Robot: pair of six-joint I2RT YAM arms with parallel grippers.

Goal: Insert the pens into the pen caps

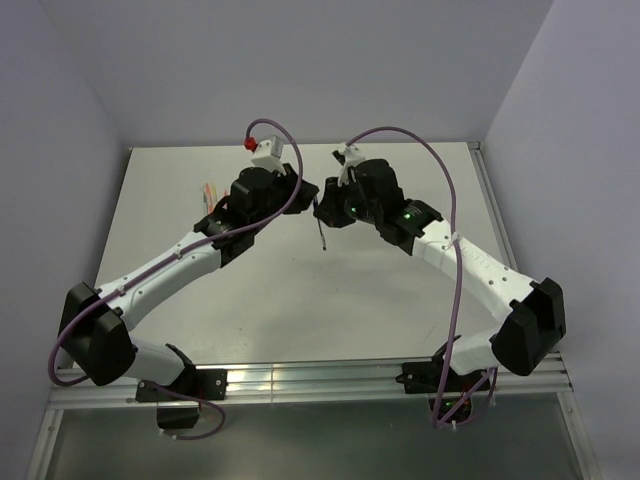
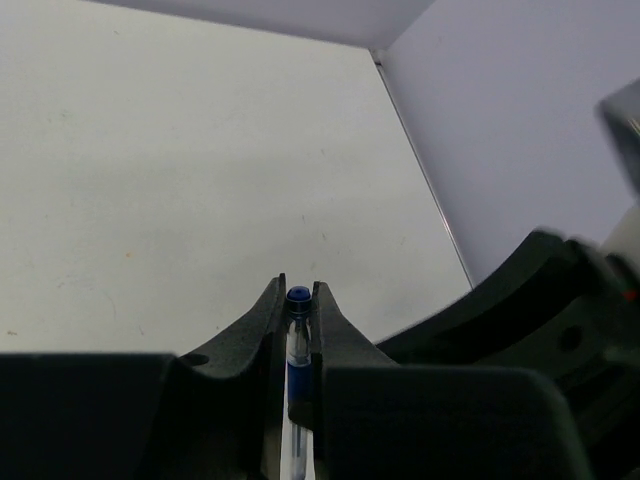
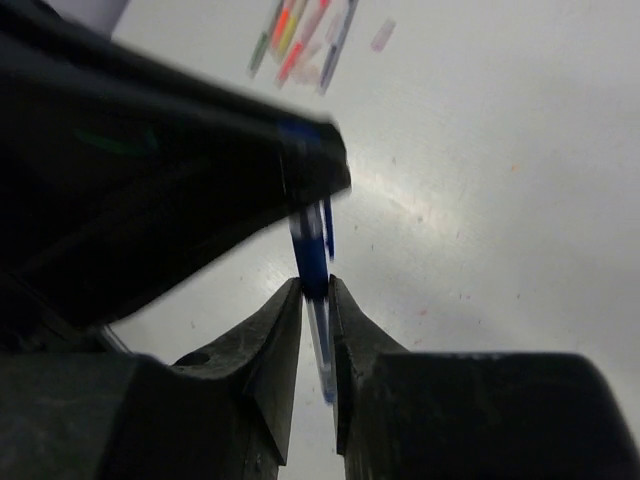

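Observation:
A white-and-blue pen (image 3: pixel 312 260) hangs upright between the grippers over the middle of the table. My left gripper is shut on it, its blue top end (image 2: pixel 298 295) showing between the fingertips. My right gripper is close beside it, fingertips around the pen's middle in the right wrist view; whether they press on it I cannot tell. In the left wrist view the right gripper's dark body fills the lower right. Loose pens (image 3: pixel 300 35) and a short clear cap (image 3: pixel 383 34) lie on the table behind.
The white table (image 1: pixel 300 300) is clear in front of and around the grippers, apart from the pens at its left back (image 1: pixel 208 200). Grey walls stand behind and at both sides.

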